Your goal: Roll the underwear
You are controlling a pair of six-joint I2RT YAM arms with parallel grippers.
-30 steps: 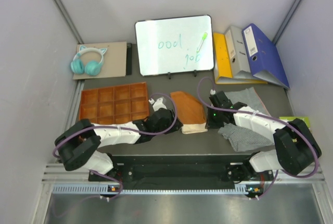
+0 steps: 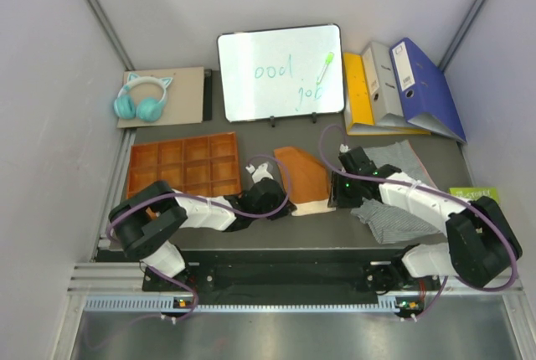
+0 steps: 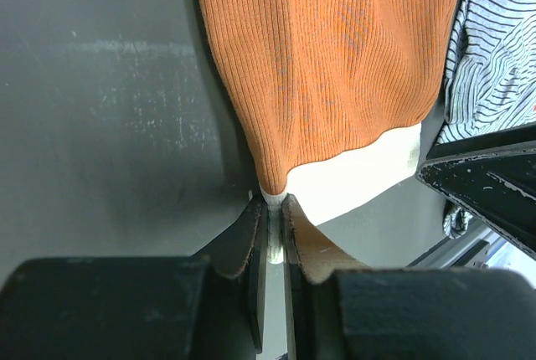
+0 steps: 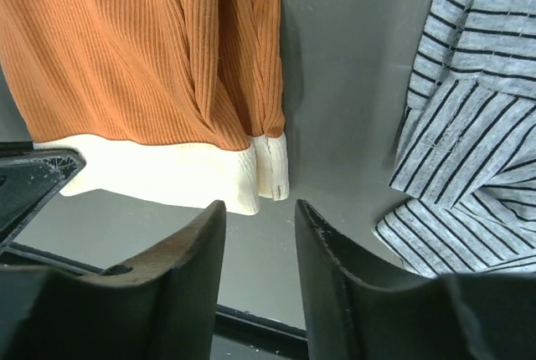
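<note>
Orange ribbed underwear [image 2: 301, 172] with a white band lies on the grey table, its band at the near edge. In the left wrist view, my left gripper has its fingers close around the band's left corner [image 3: 272, 201]; whether it is fully shut is unclear. My right gripper stands part open just at the band's right end [image 4: 268, 167], where the orange fabric is folded into a double layer.
Striped cloths [image 4: 469, 142] lie to the right. A wooden compartment tray [image 2: 184, 151] is on the left, a whiteboard [image 2: 280, 74] and binders [image 2: 410, 84] at the back. A narrow strip of table is bare along the front.
My left arm has moved rightward onto the underwear's left corner over the last second. The right arm has shifted only slightly.
</note>
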